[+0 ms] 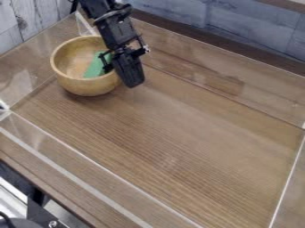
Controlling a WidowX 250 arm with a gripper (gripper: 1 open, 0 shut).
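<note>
A wooden bowl [74,80] sits on the table at the upper left, with a green object [95,66] inside it. My black gripper [131,75] is at the bowl's right rim, angled down from the top of the view. It looks shut; whether it touches the rim is hard to tell, and no object shows clearly between its fingers.
The wooden table [191,151] is clear across the middle, right and front. A pale wall with a corner edge lies behind the bowl at the upper left.
</note>
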